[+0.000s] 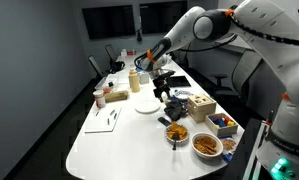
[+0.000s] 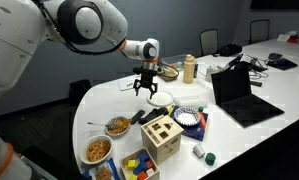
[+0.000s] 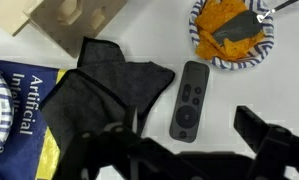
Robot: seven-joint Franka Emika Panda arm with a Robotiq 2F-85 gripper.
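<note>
My gripper is open above the white table, its two dark fingers spread wide in the wrist view with nothing held. Between and beyond them a black remote control (image 3: 190,102) lies flat on the table. Left of the remote is a crumpled dark cloth (image 3: 124,78), its lower part partly hidden by a finger. In exterior view 2 the gripper (image 2: 146,88) hangs over the table, and the remote (image 2: 138,116) lies nearer that camera.
A bowl of orange food with a utensil (image 3: 229,30) sits close to the remote. Around stand a wooden box (image 2: 162,138), a bin of colored blocks (image 2: 140,166), another bowl (image 2: 97,149), a white plate (image 1: 147,105) and a laptop (image 2: 244,98). The table's left front (image 1: 119,150) is clear.
</note>
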